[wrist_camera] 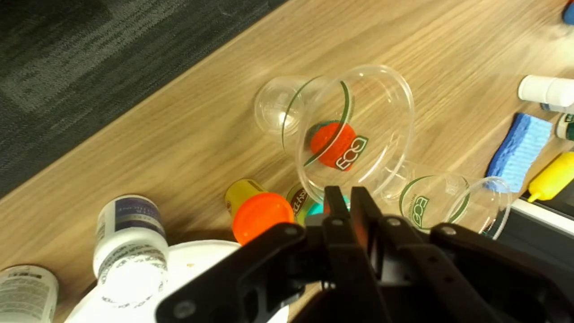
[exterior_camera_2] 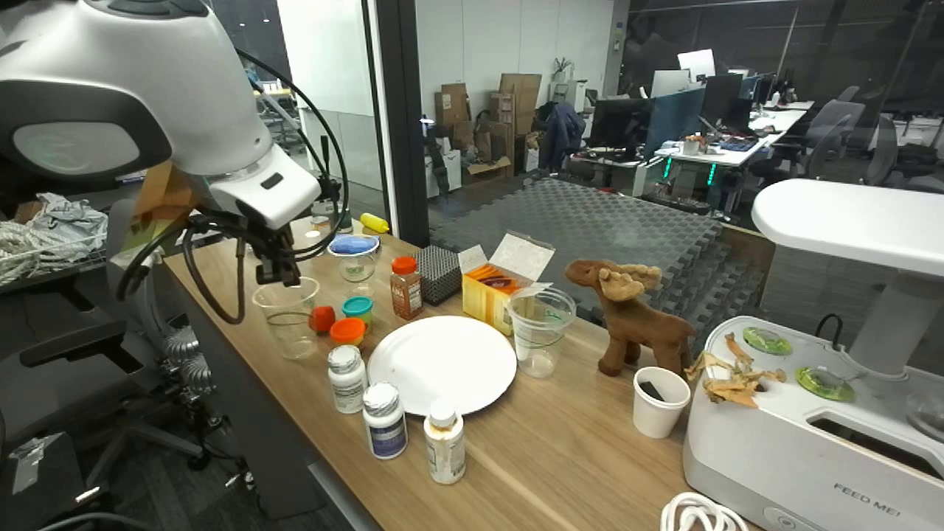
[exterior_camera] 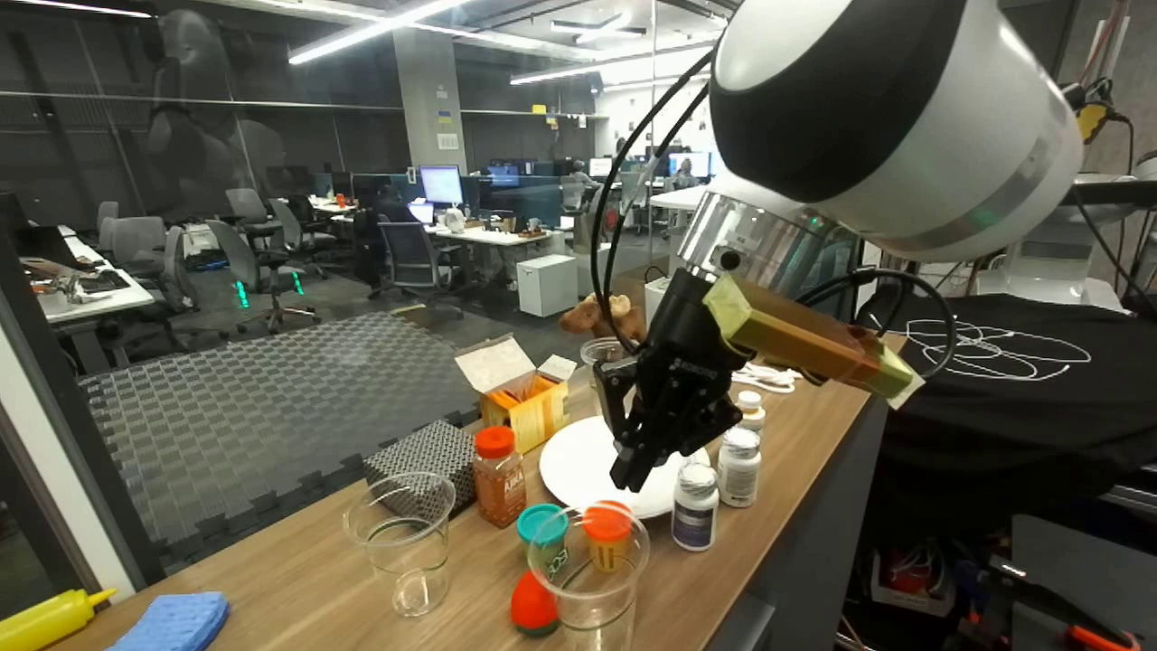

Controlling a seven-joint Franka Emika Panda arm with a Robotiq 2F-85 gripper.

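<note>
In the exterior view, my gripper [exterior_camera: 629,481] hangs pointing down over the near side of the white plate [exterior_camera: 564,470]. Its fingers [wrist_camera: 334,200] are close together, a narrow slit between them; nothing clearly shows held, though a reddish blur appears deeper in the wrist view. Just beyond the fingertips there, the rim of a clear cup [wrist_camera: 395,115] overlaps them in the picture; whether they touch cannot be told. The cup stands upright on the table. Through its wall shows a red round object [wrist_camera: 331,142]. A yellow tub with orange lid [wrist_camera: 261,215] and a teal-lidded tub [exterior_camera_2: 358,310] stand nearby.
Several white bottles [exterior_camera_2: 385,420] line the table's near edge. An orange-capped jar [exterior_camera: 499,477], a black mesh box [exterior_camera: 428,461], an open yellow box [exterior_camera: 526,407] and another clear cup [exterior_camera: 407,542] crowd the far side. A blue sponge [exterior_camera: 174,620] lies at the end.
</note>
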